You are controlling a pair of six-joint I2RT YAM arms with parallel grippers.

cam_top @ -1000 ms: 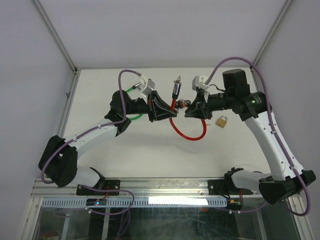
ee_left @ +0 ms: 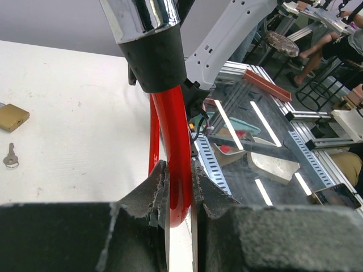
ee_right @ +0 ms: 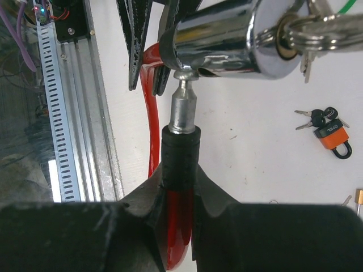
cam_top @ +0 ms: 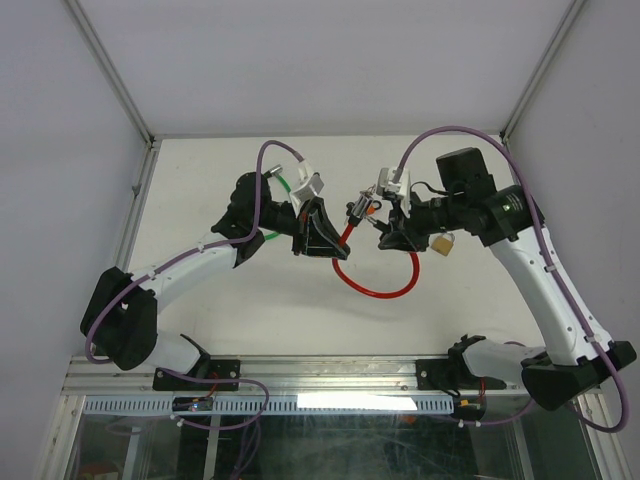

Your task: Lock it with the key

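Observation:
A red cable lock [cam_top: 377, 292] hangs in a loop between my two arms, above the table. Its chrome lock body [ee_right: 227, 39] has a key [ee_right: 326, 34] with a ring in its end face. My left gripper is shut on the red cable [ee_left: 173, 130] just below the lock body's black collar. My right gripper is shut on the other cable end, at its black sleeve [ee_right: 180, 150]. The metal pin [ee_right: 182, 107] on that end meets the side of the lock body; how deep it sits cannot be told.
An orange and black padlock [ee_right: 333, 137] with keys lies on the white table. A brass padlock [ee_left: 12, 117] and a loose key [ee_left: 11, 157] lie farther off. A green cable [cam_top: 281, 182] is behind my left arm. The front table area is clear.
Over the last second the lock body has tilted rightward and come to the pin in my right gripper, both arms shifting slightly.

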